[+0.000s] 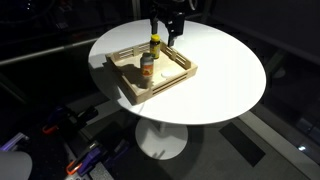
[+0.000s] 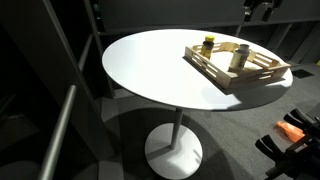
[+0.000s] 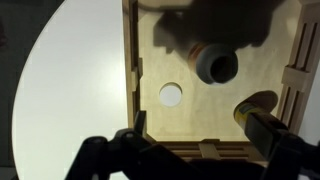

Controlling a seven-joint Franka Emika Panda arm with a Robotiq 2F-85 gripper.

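Note:
A shallow wooden tray sits on the round white table. Inside it stand an orange-labelled bottle and a yellow-capped bottle, both upright. From above in the wrist view, the orange-labelled bottle has a dark round top, and the yellow-capped bottle is partly covered by one finger. A flat white disc lies on the tray floor beside them. Over the tray's far side hangs my gripper, open and apart from the tray, with its fingers spread wide and nothing held.
Slatted tray walls rise around the bottles. Much of the white table is bare, especially to the right of the tray in the first exterior view. Tools or cables lie off the table at the lower right.

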